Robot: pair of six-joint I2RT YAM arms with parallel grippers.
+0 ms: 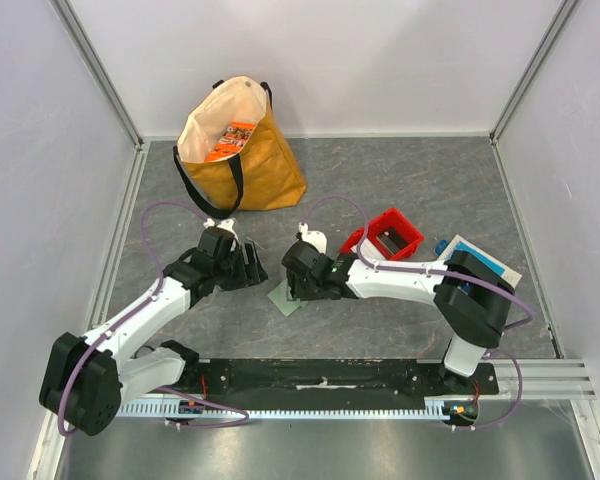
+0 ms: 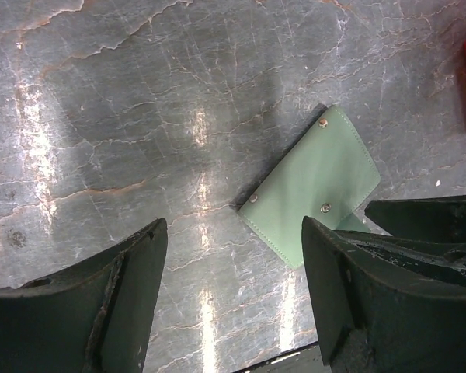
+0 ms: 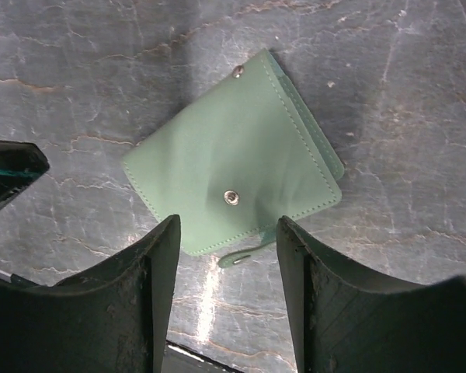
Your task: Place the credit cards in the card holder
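A pale green card holder lies on the stone surface, closed flap with snap studs, a small strap at its lower edge in the right wrist view [image 3: 225,155]. My right gripper hangs just over it, part open with nothing between its fingers. My left gripper stands open to the left of the holder, empty. The red box [image 1: 407,223] at the right holds white and dark contents, partly hidden by the right arm; whether these are the cards I cannot tell.
An orange tote bag [image 1: 270,170] stands at the back left. A blue-and-white flat item [image 1: 490,255] lies at the far right behind the right arm. The back middle of the surface is free.
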